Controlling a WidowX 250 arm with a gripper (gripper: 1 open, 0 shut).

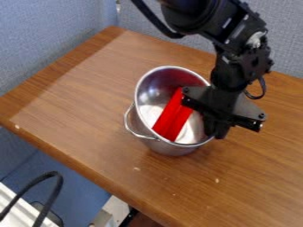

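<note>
A steel pot [154, 97] with wire handles sits on the wooden table, holding a red object [172, 113] against a pale interior. My black gripper [211, 124] is down over the pot's right side, at or just inside the rim. Its fingertips are dark and partly hidden, and it looks shut, with nothing clearly visible between them.
The wooden table [71, 97] has clear room left of the pot and at the right. Blue padded walls stand behind. A dark cable and white items lie off the table at lower left.
</note>
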